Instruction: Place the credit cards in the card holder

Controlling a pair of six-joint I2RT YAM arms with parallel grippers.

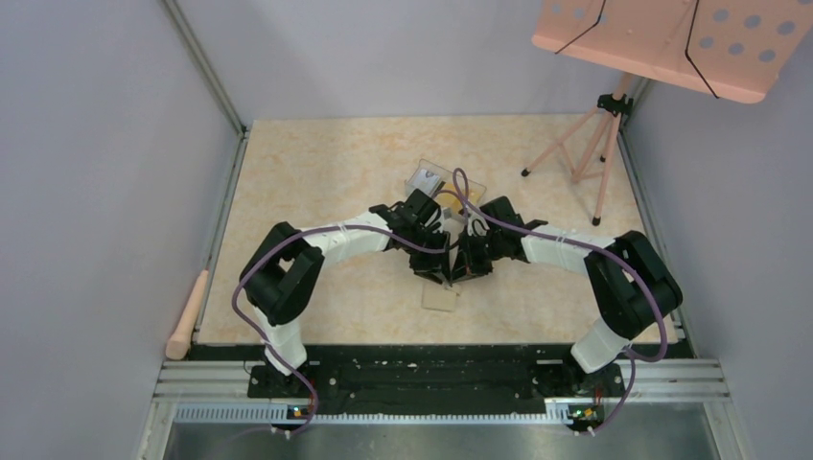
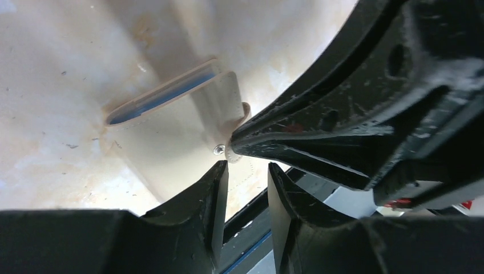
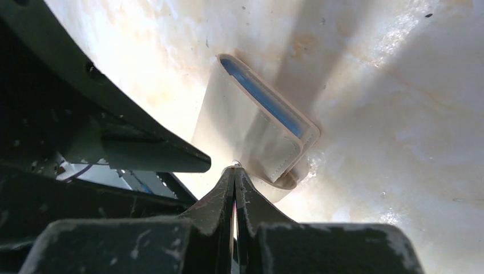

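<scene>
The cream card holder (image 1: 439,299) lies on the table below both grippers. Something blue shows in the open pocket of the holder (image 2: 171,131); whether it is a card or lining, I cannot tell. Beside its metal snap (image 2: 218,149), a small strap (image 2: 235,155) stands at the holder's edge. The tip of my right gripper, shut, is at this strap, hiding part of it; nothing shows between its fingers. My left gripper is open over the holder's lower part, its fingers parted with no object between them.
Behind the arms stands a clear tray with a whitish card (image 1: 425,180) and a yellow card (image 1: 460,197), partly covered by cables. A pink tripod (image 1: 599,144) occupies the far right. Both grippers are very close together. The table's left side is free.
</scene>
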